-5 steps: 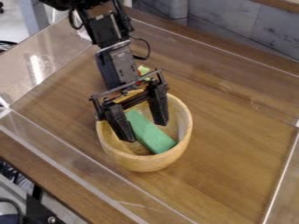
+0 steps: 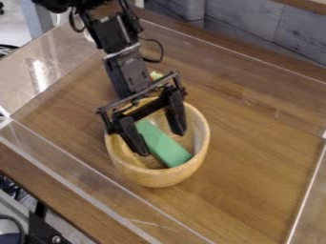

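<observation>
A round tan bowl point(image 2: 162, 175) sits on the wooden table, with a green oblong object point(image 2: 166, 147) lying inside it. My black gripper point(image 2: 154, 136) is open over the bowl, its two fingers spread apart, one toward each side of the green object. Whether the fingertips touch the object or the bowl is hard to tell.
A small yellow-green item, partly hidden by the arm, lies behind the bowl. The wooden table point(image 2: 254, 133) is clear to the right. A grey wall point(image 2: 291, 19) runs along the back, and clear edging borders the left and right sides.
The gripper has shifted very slightly over the bowl in the last second; the bowl and green object look unchanged.
</observation>
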